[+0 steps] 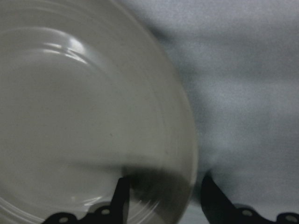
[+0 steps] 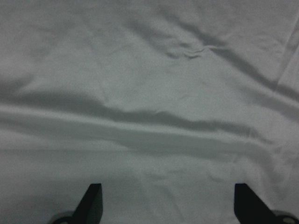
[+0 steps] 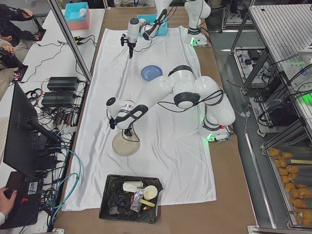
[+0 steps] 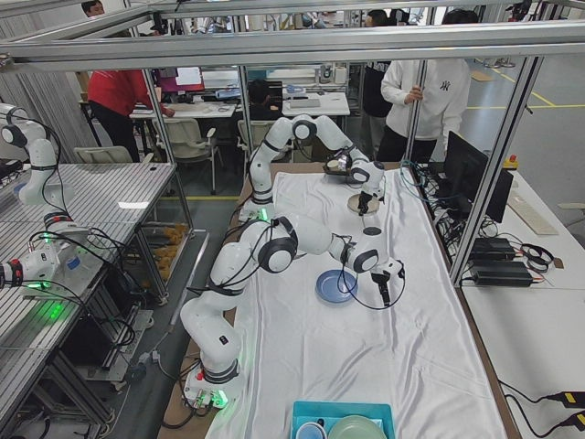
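Observation:
A beige plate (image 3: 126,146) lies on the white cloth in the camera left view and fills the left of the left wrist view (image 1: 74,112). My left gripper is open at its rim, one finger over the plate and one beside the rim; contact is unclear. My right gripper stands open over bare, wrinkled cloth, near a blue plate (image 4: 336,285) in the camera right view.
A black bin (image 3: 112,190) with assorted items sits at one end of the table, a teal tray (image 4: 388,416) with dishes at the other. A monitor and cables line one long side. The cloth around both plates is mostly clear.

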